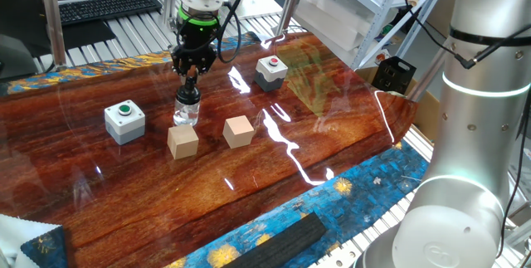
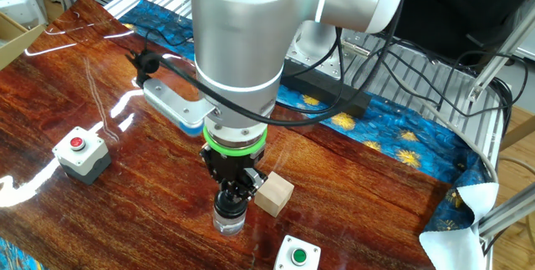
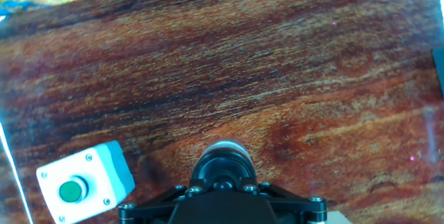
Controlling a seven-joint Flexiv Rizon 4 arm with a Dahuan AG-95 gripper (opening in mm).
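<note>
A clear bottle with a black top (image 1: 187, 106) stands upright on the glossy wooden table. Directly over it is my gripper (image 1: 192, 74), pointing down, its fingertips at the bottle's black top. Seen from the other side, the bottle (image 2: 229, 213) is below the gripper (image 2: 233, 188) too. In the wrist view the round black top (image 3: 223, 161) sits centred just ahead of the dark gripper parts, which hide the contact. Whether the fingers have closed on the top does not show clearly.
Two wooden blocks stand near the bottle, one close (image 1: 182, 142) and one further right (image 1: 238, 132). A green-button box (image 1: 124, 122) is to the left, a red-button box (image 1: 270, 73) behind to the right. Open table lies in front.
</note>
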